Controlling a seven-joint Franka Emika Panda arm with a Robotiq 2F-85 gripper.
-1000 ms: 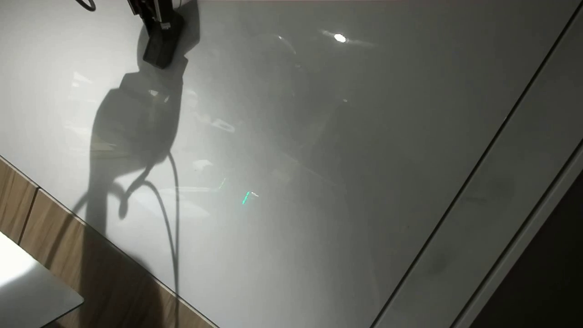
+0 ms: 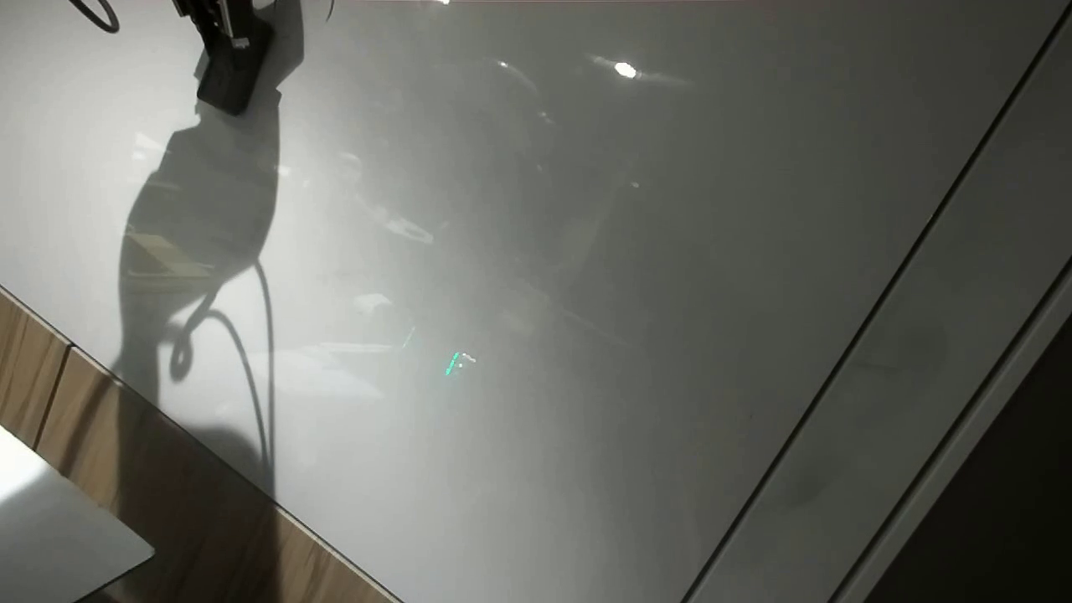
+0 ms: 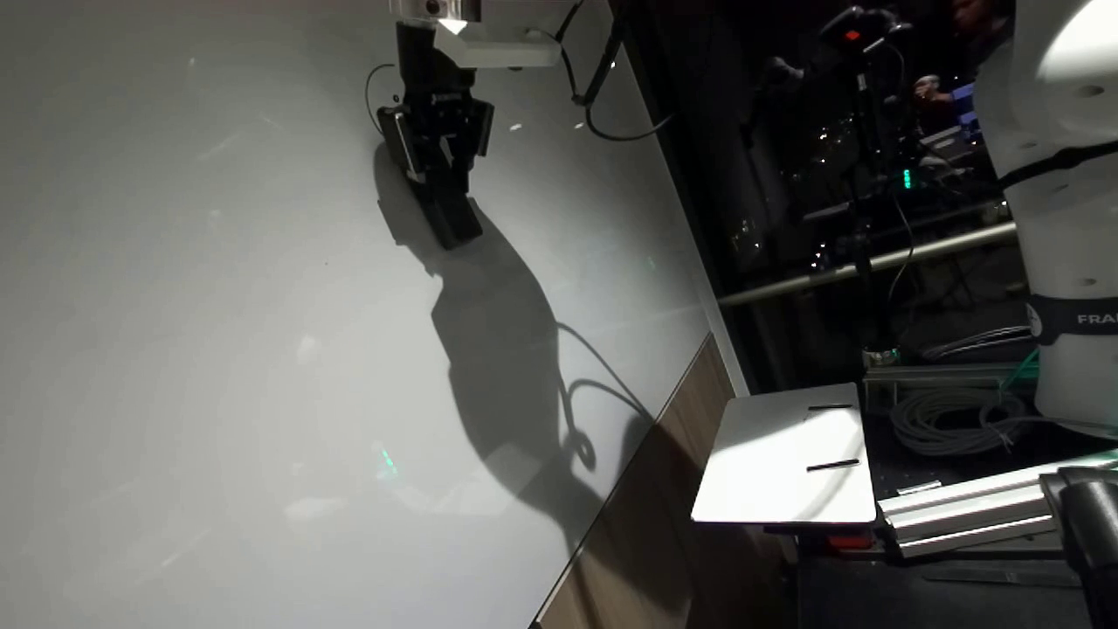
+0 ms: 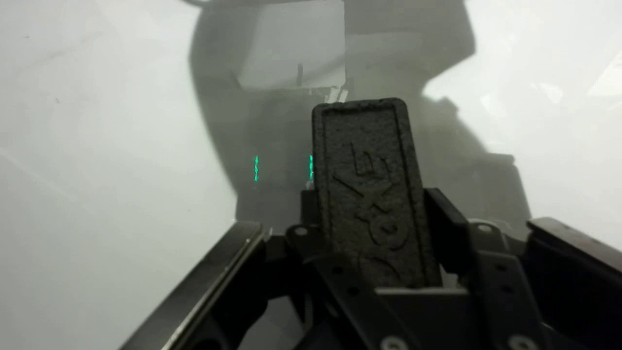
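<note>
A dark grey block-shaped eraser [image 4: 370, 169] with embossed lettering is clamped in my gripper, one finger against each long side. In the second exterior view the eraser [image 3: 452, 222] juts out below the gripper [image 3: 445, 173], its lower end close to the whiteboard [image 3: 262, 314]; whether it touches the surface I cannot tell. Only the eraser [image 2: 236, 70] and the lower part of my gripper [image 2: 223, 20] show at the top left of the first exterior view. A thin dark curved pen mark is visible on the whiteboard [image 2: 563, 452] beside my gripper, along with reflections and green light glints.
Wood panelling [image 2: 181, 482] borders the white surface at lower left. A white plate [image 3: 786, 451] stands near it, beside the robot base [image 3: 1085, 367]. My arm casts a large shadow across the board. The rest of the white surface is clear.
In the first exterior view, the gripper and eraser have shifted left and slightly up across the white surface. Their shadow has moved left too. The eraser stays in the grip.
</note>
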